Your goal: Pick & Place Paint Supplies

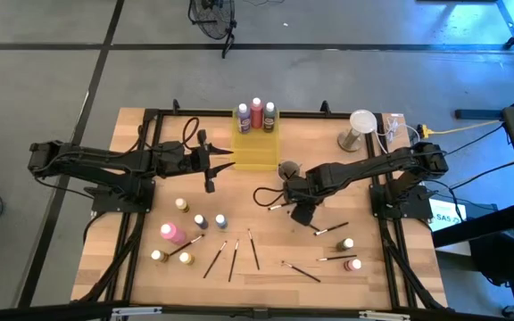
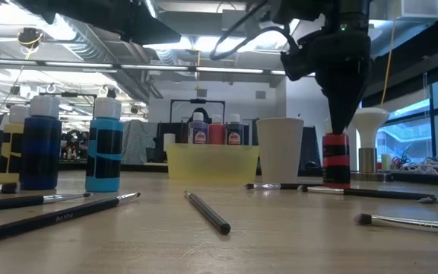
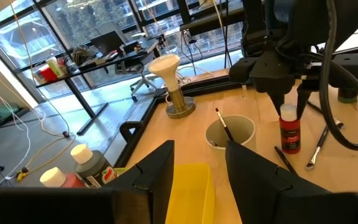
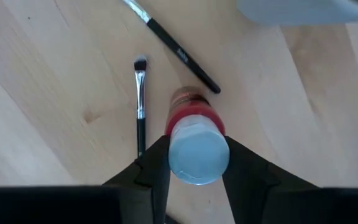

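In the right wrist view the red paint bottle [image 4: 194,118] stands upright, its white cap [image 4: 199,152] between the fingers of my right gripper, which is shut on it. The low view shows the same bottle [image 2: 336,164] still on the table beneath the gripper. My left gripper hangs open and empty beside the yellow bin [image 3: 191,193]. Several paint bottles stand at the bin's back, one of them a red bottle [image 1: 256,113]. A white cup [image 2: 280,148] holding a brush [image 3: 224,123] is right of the bin.
Several brushes lie about the table, one [image 4: 173,46] close to the red bottle. More bottles, such as the pink bottle [image 1: 173,234], stand at left; a white-capped bottle [image 1: 353,265] is at front right. A lamp [image 1: 356,131] rises at the back right. The bin's front half is empty.
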